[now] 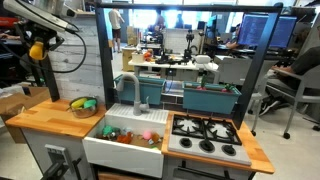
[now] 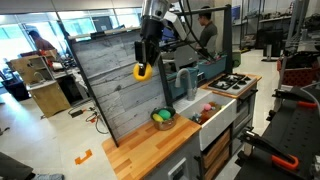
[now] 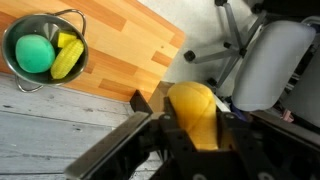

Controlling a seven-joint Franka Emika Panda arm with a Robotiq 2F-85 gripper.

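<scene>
In the wrist view, a rounded orange-yellow object [image 3: 193, 108] sits between the dark fingers of my gripper. The gripper appears shut on it. High above the left end of the wooden counter [image 1: 55, 121], the same object [image 1: 37, 51] hangs clear of any surface. Exterior view 2 also has the orange object [image 2: 143, 73] in the air below the arm. A metal pot [image 3: 36, 77] holds a green round item [image 3: 35, 53] and a yellow one [image 3: 67, 58]. My gripper is well away from this pot.
Right of the pot [image 1: 83, 112] is a white sink [image 1: 100, 153] with several small colourful items and a faucet [image 1: 137, 90]. A black-grated stove [image 1: 205, 133] stands farther right. Bare wood lies around the pot, and a grey panel [image 2: 120, 80] rises behind the counter.
</scene>
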